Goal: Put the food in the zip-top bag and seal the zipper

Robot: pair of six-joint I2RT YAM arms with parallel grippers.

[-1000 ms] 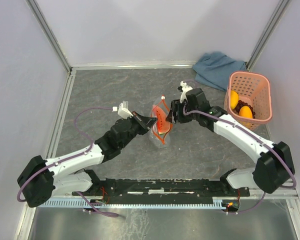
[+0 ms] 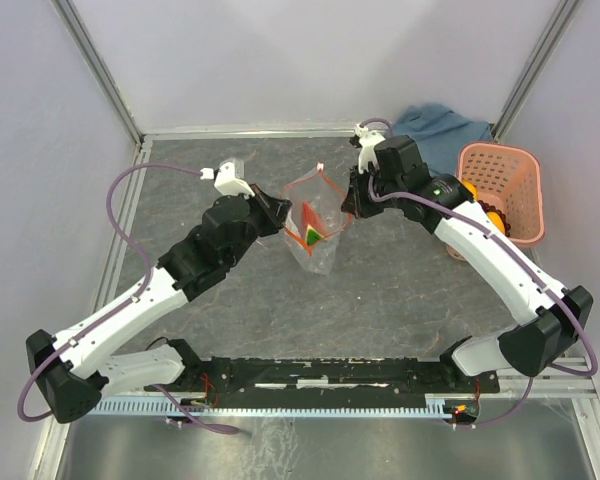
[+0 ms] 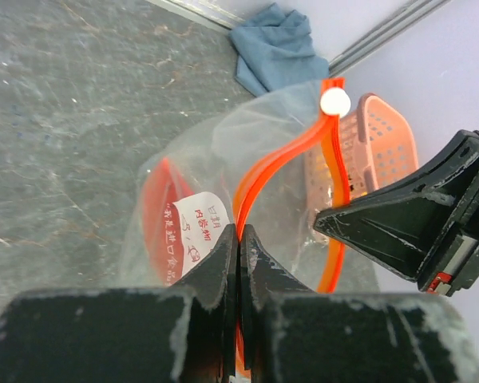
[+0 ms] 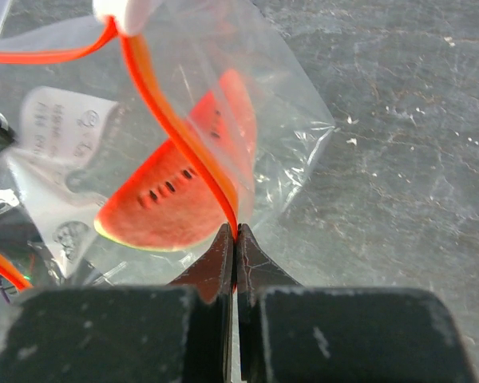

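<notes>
A clear zip bag point(image 2: 320, 255) with orange zipper strips hangs upright between my grippers at the table's middle, holding a watermelon slice point(image 4: 168, 203). My left gripper point(image 2: 280, 216) is shut on one side of the bag's orange rim, seen close in the left wrist view. My right gripper point(image 2: 352, 205) is shut on the opposite orange rim, which runs into its fingertips in the right wrist view point(image 4: 233, 239). The white slider point(image 3: 334, 102) sits at the top corner of the rim.
At the back right stand a pink basket point(image 2: 520, 190) with orange fruit and dark fruit, partly hidden by my right arm, and a blue cloth point(image 2: 440, 125). Bare grey table lies left and in front of the bag.
Both grippers have moved up and apart, widening and lifting the bag. The right gripper, open earlier, is now shut on the rim.
</notes>
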